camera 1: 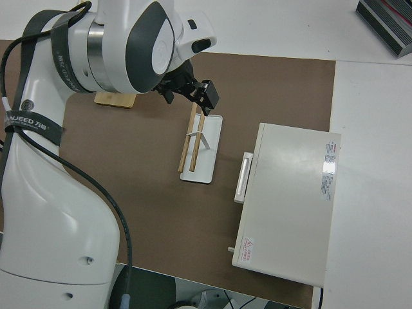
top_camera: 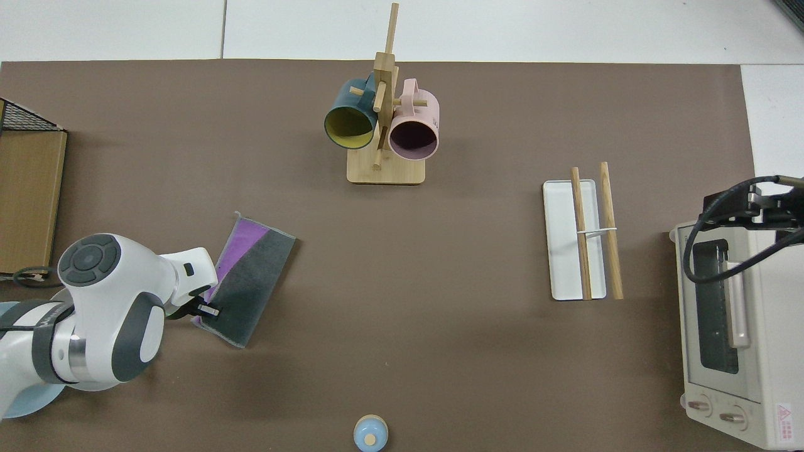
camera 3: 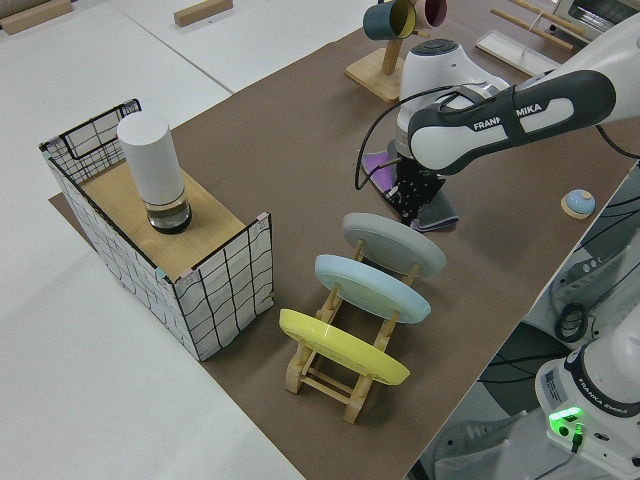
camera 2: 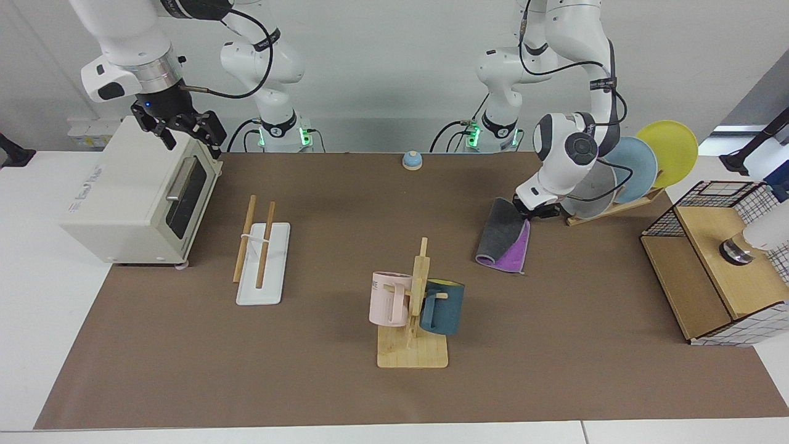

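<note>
In the top view one white arm reaches from the left, its black gripper (top_camera: 208, 309) over the purple-and-grey cloth (top_camera: 260, 275); whether it is open or shut is unclear. The other arm's black gripper (camera 1: 193, 90) hangs above the white oven (camera 1: 286, 199) and beside the white board with two wooden sticks (top_camera: 561, 233); whether it is open or shut is unclear. A blue mug (top_camera: 347, 120) and pink mug (top_camera: 412, 132) hang on a wooden tree stand.
A wire-sided wooden box (camera 3: 215, 240) with a white cylindrical container on it stands at one side, near a rack of grey, blue and yellow plates (camera 3: 340, 345). A small blue round object (top_camera: 370, 434) lies near the table edge. The middle is clear.
</note>
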